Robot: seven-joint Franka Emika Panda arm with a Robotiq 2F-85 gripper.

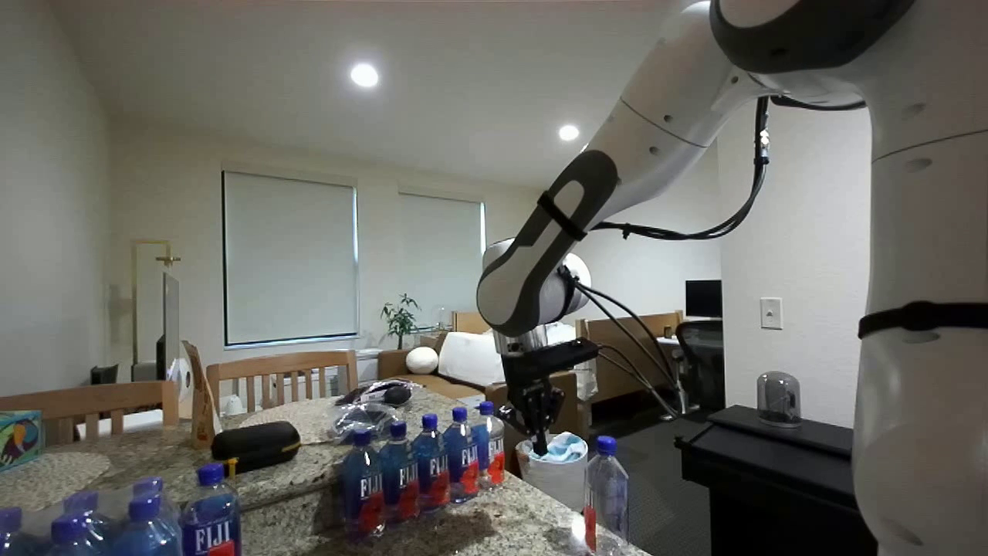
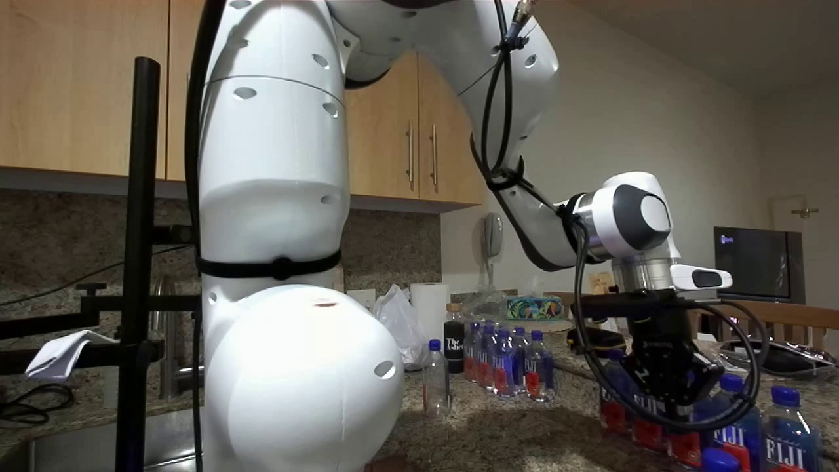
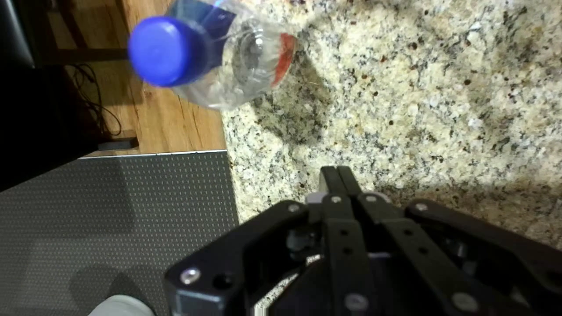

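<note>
A lone clear water bottle (image 1: 607,496) with a blue cap stands close to the counter's edge in exterior view 1. The wrist view has this bottle (image 3: 237,58) at upper left, its capped end showing over the wooden floor; whether it tilts I cannot tell. My gripper is shut above the speckled countertop, with nothing between its fingers, and apart from the bottle. Exterior view 1 puts the gripper (image 1: 541,446) between that bottle and a row of FIJI bottles (image 1: 431,462). From exterior view 2, the gripper (image 2: 668,405) partly covers several bottles.
Beyond the counter's edge stands a white bin (image 1: 560,472) with a blue-white liner. More bottles (image 1: 148,519) fill the near left corner, by a black case (image 1: 256,443). Another bottle (image 2: 436,381) stands near the paper towel roll (image 2: 430,311). Bare countertop (image 3: 421,105) lies right of the bottle.
</note>
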